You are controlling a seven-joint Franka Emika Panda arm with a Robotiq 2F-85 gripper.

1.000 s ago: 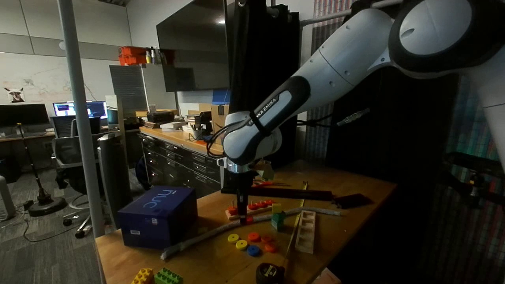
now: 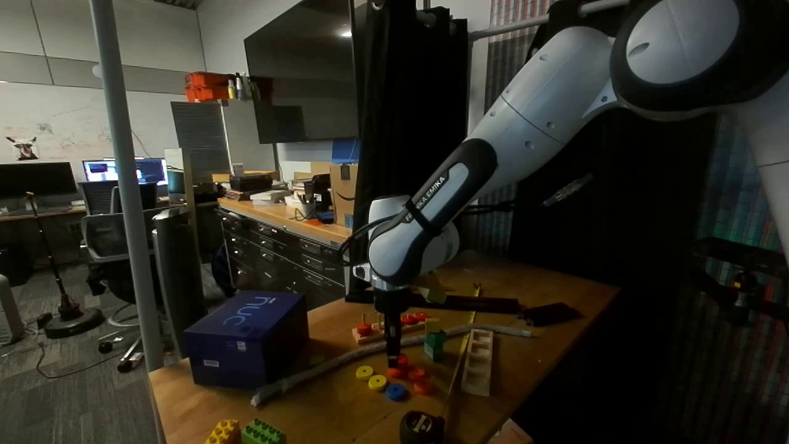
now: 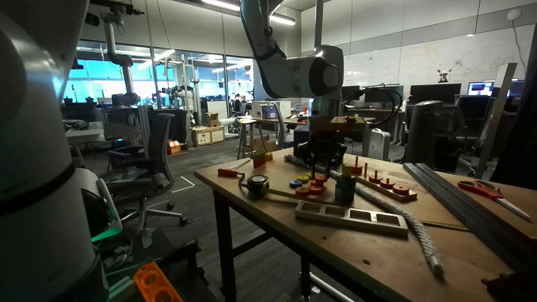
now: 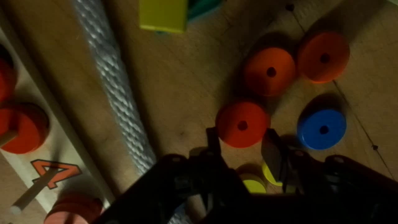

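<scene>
In the wrist view a red ring (image 4: 242, 124) sits between the fingertips of my gripper, which is shut on it. Exterior view 1 has the gripper (image 2: 393, 361) pointing straight down, low over a cluster of rings, with another red ring (image 2: 397, 373) right below the held one. Two orange-red rings (image 4: 270, 71) lie side by side on the table. Close by are a blue ring (image 4: 321, 129) and two yellow rings (image 2: 377, 382), partly covered by the fingers in the wrist view. A wooden peg board (image 3: 408, 195) carries several red rings on its pegs.
A grey rope (image 4: 115, 82) runs between the peg board and the loose rings. Stacked green and yellow blocks (image 3: 345, 189), a slotted wooden tray (image 2: 478, 385) and a tape measure (image 3: 257, 184) stand near. The blue box (image 2: 246, 337) is left in exterior view 1.
My gripper has come down toward the ring cluster, carrying the red ring with it. The table rings look unmoved.
</scene>
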